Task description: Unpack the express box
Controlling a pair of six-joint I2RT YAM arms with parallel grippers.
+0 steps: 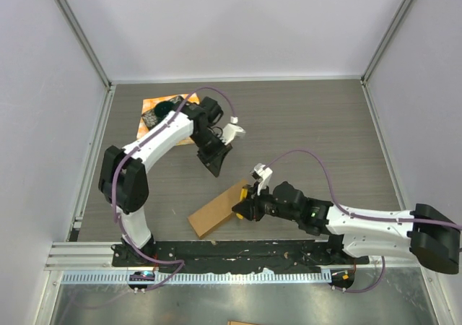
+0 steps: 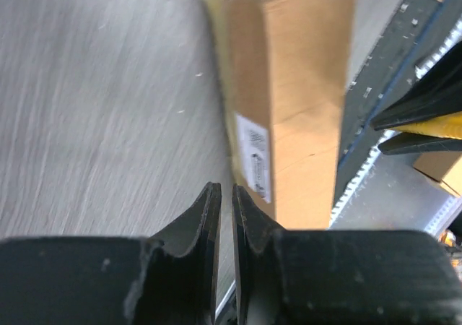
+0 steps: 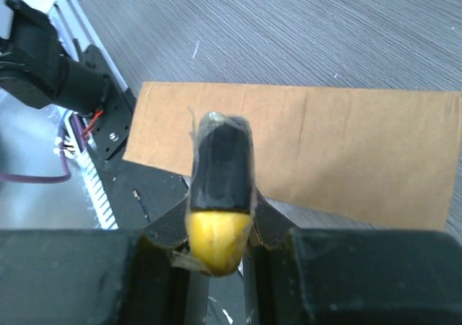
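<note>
The cardboard box lies flat and slanted on the table, its plain long face up in the right wrist view. Along one side, a white label shows in the left wrist view. My right gripper is at the box's right edge, shut on a yellow and black cutter; whether the cutter's tip touches the cardboard is hidden. Beyond the box's far end, my left gripper hangs clear of it, fingers shut with only a thin gap and nothing visible between them.
At the back left, an orange checked cloth carries a dark patterned mat and a dark green cup, partly behind the left arm. Bare table lies at the back right. A dark strip runs along the front edge.
</note>
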